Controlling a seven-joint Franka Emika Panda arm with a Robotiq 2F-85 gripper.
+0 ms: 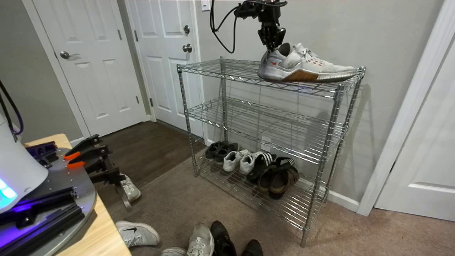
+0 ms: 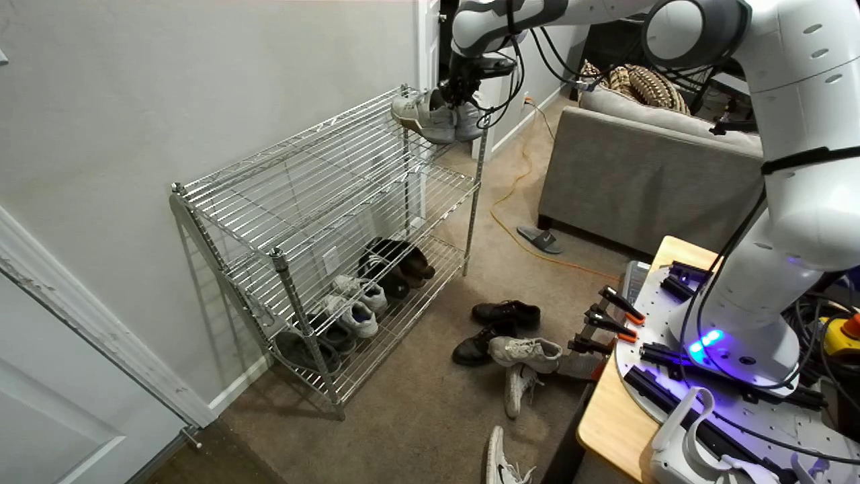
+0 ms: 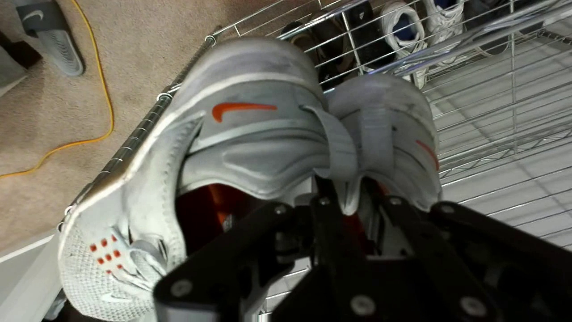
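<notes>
Two white and grey Nike shoes with orange swooshes are on the rack's top shelf, side by side at their heels. In the wrist view the left shoe (image 3: pixel 241 142) is turned, its toe angled outward to the lower left. The right shoe (image 3: pixel 386 123) sits against it, partly covered by my fingers (image 3: pixel 325 188). My gripper is shut on the adjoining heel collars of both shoes, with one finger inside each shoe opening. In exterior view 1 the black gripper (image 1: pixel 273 47) points down into the heels; the nearer shoe (image 1: pixel 317 66) hides most of the other.
The wire shoe rack (image 1: pixel 204 68) has a bare middle shelf and several shoes along the bottom. Its top shelf is clear away from the pair. Loose shoes (image 2: pixel 524 351) lie on the carpet, and a grey sofa (image 2: pixel 637 193) stands beyond the rack.
</notes>
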